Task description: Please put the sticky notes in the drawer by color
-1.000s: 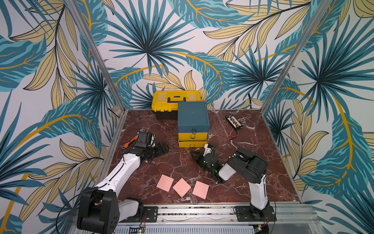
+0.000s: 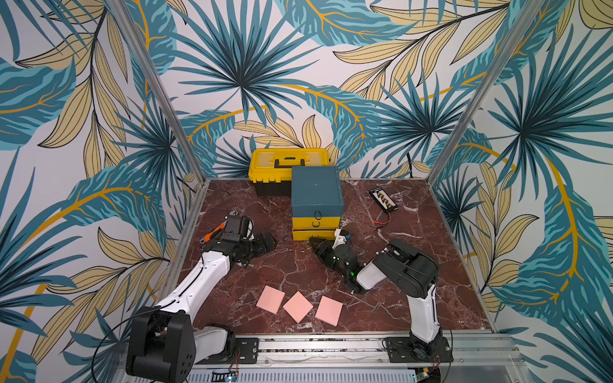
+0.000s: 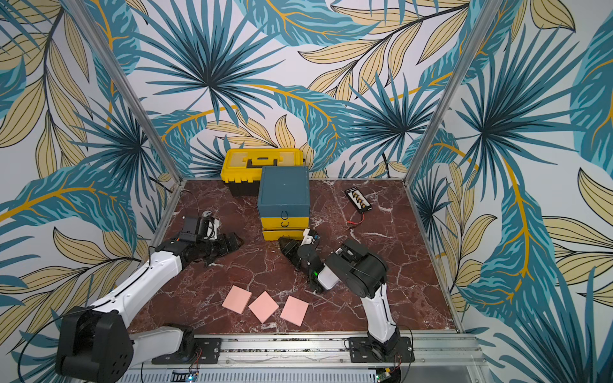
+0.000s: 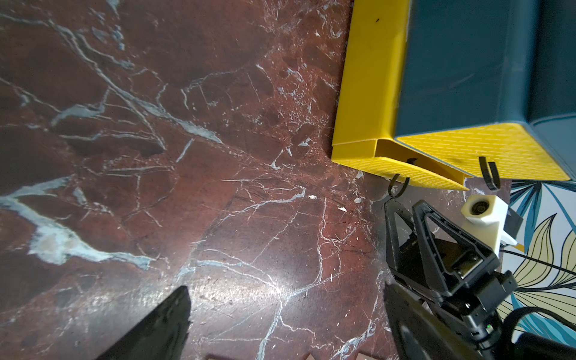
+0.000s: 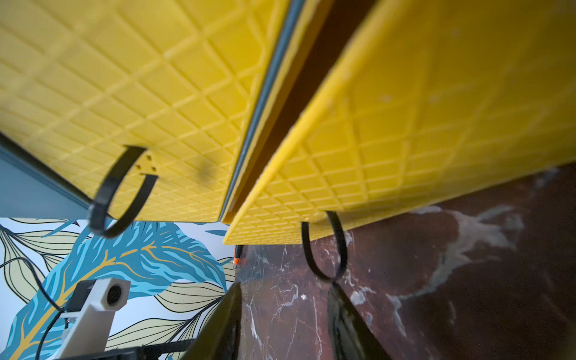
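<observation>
Three pink sticky notes, the left one (image 2: 270, 299), the middle one (image 2: 297, 307) and the right one (image 2: 329, 310), lie flat on the table near its front edge. Behind them stands the blue drawer unit (image 2: 316, 188) with yellow fronts and black loop handles. Its bottom drawer (image 5: 396, 144) is slightly pulled out. My right gripper is open, low before that drawer. The bottom handle (image 5: 307, 255) hangs just above its right fingertip; whether they touch I cannot tell. Out to the left of the unit, my left gripper stands open and empty.
A yellow toolbox (image 2: 281, 167) sits behind the drawer unit on the left. On the back right lies a small black item (image 2: 383, 199) with a red wire. Bare marble tabletop (image 2: 408, 229) stretches right of the unit.
My right gripper has moved slightly back, closer to the bottom drawer's front. The left arm, the notes and the drawer unit look unmoved.
</observation>
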